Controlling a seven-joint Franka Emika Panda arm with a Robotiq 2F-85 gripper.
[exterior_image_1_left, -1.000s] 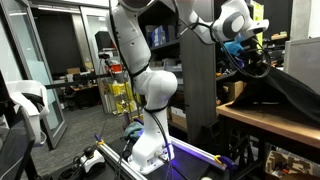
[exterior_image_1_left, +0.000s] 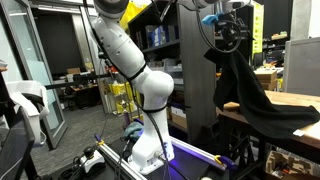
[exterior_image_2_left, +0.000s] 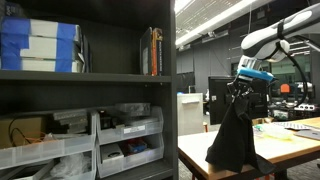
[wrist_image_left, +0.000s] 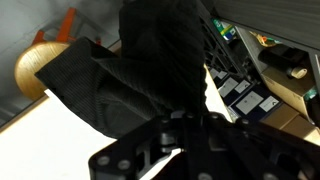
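A black cloth (exterior_image_1_left: 250, 98) hangs in folds from my gripper (exterior_image_1_left: 234, 45), high over the wooden table (exterior_image_1_left: 295, 99). In the second exterior view the cloth (exterior_image_2_left: 233, 140) drops like a curtain, its lower end at the table's near edge; the gripper (exterior_image_2_left: 241, 88) pinches it at the top. From the wrist, the dark cloth (wrist_image_left: 140, 88) runs away below the gripper, and its bunched top covers the fingertips. The fingers are shut on the cloth, though the fingers themselves are hard to make out against it.
Beside the table stands a dark shelf (exterior_image_2_left: 90, 84) with plastic bins (exterior_image_2_left: 130, 131) and blue-white boxes (exterior_image_2_left: 40, 45). A wooden stool or chair (wrist_image_left: 42, 62) shows near the cloth in the wrist view. Bare white tabletop (wrist_image_left: 50, 145) lies at lower left there.
The gripper has risen and shifted left in the first exterior view, drawing the cloth up with it. The cloth now hangs longer and steeper, uncovering more of the table.
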